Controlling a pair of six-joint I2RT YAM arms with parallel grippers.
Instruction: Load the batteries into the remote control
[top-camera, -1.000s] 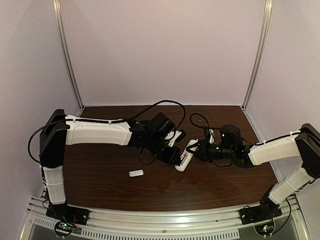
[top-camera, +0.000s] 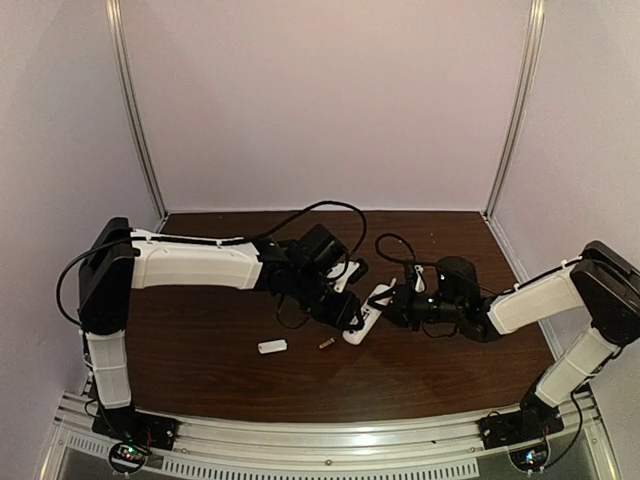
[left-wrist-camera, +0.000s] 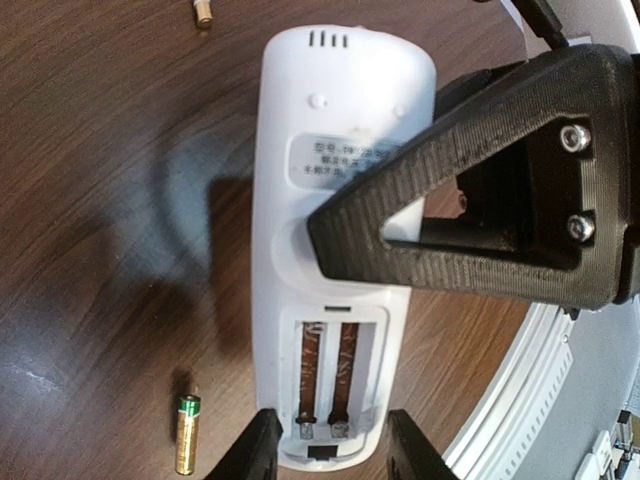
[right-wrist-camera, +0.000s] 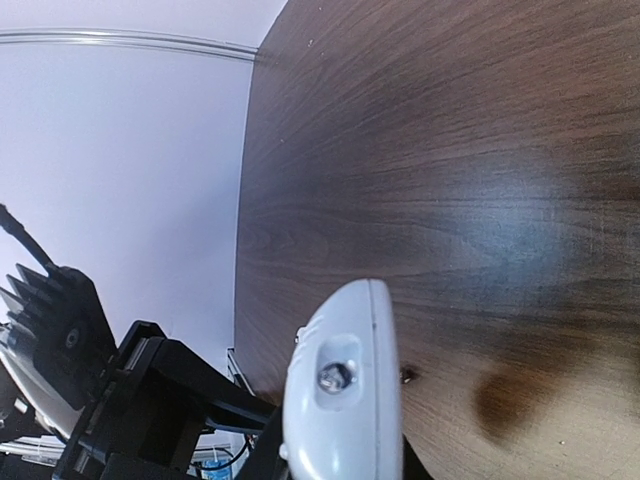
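The white remote (top-camera: 362, 325) is held back side up by my right gripper (top-camera: 386, 298), shut across its middle; in the left wrist view its battery compartment (left-wrist-camera: 335, 370) is open and holds no batteries. My left gripper is part open, its fingertips at either side of the remote's compartment end. A battery (left-wrist-camera: 187, 434) lies on the table beside that end, and another small battery (left-wrist-camera: 202, 14) is at the top of the left wrist view. The white battery cover (top-camera: 272, 346) lies on the table at front left.
The dark wooden table (top-camera: 210, 370) is clear around these things. Pale walls surround it at back and sides, and a metal rail (top-camera: 330, 430) runs along the front edge.
The right arm has moved slightly left and toward the front with the remote. A battery below the left gripper, just dropped onto the table, now shows in the top view.
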